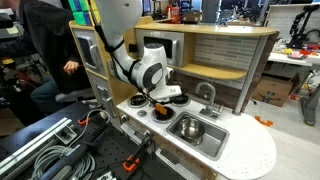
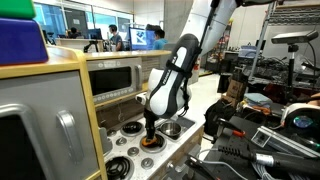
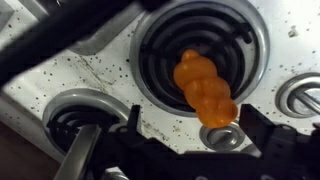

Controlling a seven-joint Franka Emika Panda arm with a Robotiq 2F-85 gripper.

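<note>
An orange, lumpy object lies across a black coil burner of the toy kitchen's stove top, one end reaching past the ring toward a small knob. My gripper is open above it in the wrist view, its dark fingers spread to either side of the object's near end. From the first exterior view the gripper hangs just over the orange object. The second exterior view has the orange object on its burner, close below the fingertips. Whether they touch it cannot be told.
To the right a sink holds a metal pot, with a tall faucet behind. Other burners lie around the orange object. A wooden shelf and a microwave rise at the back. White counter is free at far right.
</note>
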